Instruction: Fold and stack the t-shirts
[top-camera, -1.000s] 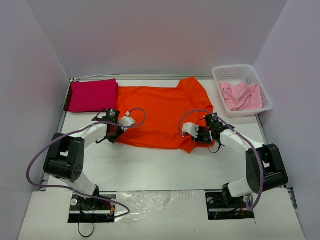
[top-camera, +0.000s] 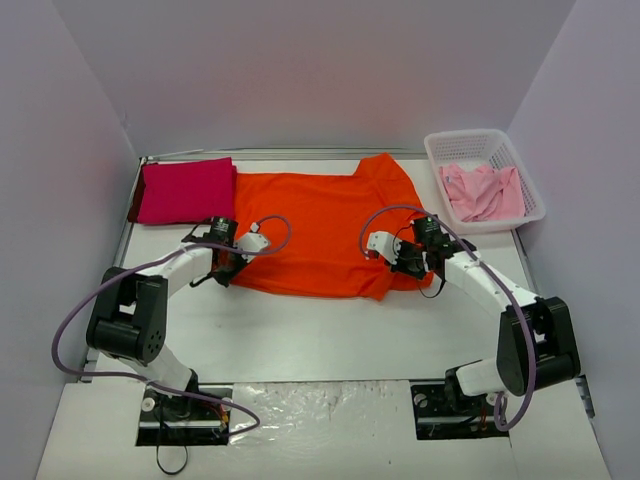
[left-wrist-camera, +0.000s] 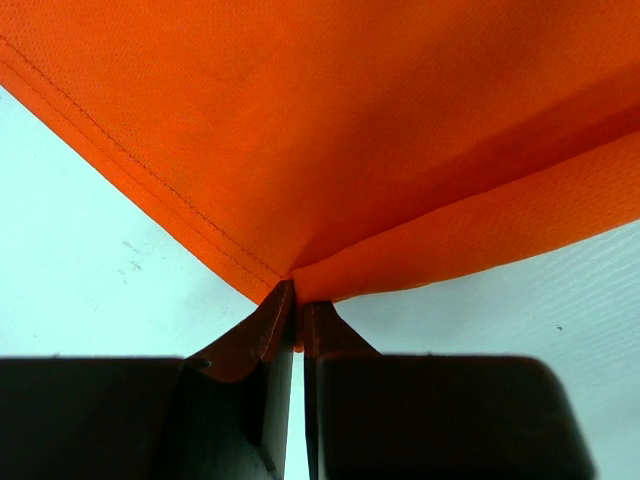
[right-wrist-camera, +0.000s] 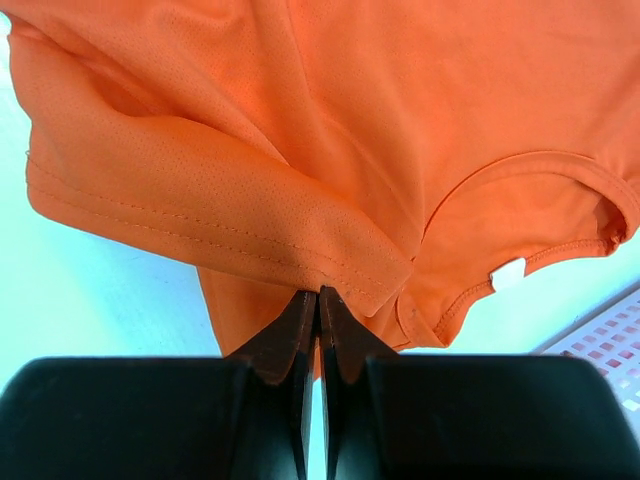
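Observation:
An orange t-shirt (top-camera: 315, 220) lies spread on the white table. My left gripper (top-camera: 228, 268) is shut on its lower left corner; in the left wrist view the fingertips (left-wrist-camera: 275, 310) pinch the hem where an edge rolls. My right gripper (top-camera: 400, 262) is over the shirt's right part; in the right wrist view it is shut at a folded sleeve edge (right-wrist-camera: 200, 200), nothing clearly between its fingers. The collar (right-wrist-camera: 540, 255) with a white tag lies to the right of it.
A folded red shirt (top-camera: 185, 190) lies at the back left. A white basket (top-camera: 530, 200) holding pink cloth (top-camera: 480, 190) stands at the back right. The table's front part (top-camera: 300, 340) is clear.
My right gripper and arm have moved slightly toward the back over the shirt. The left arm and the shirt look unchanged.

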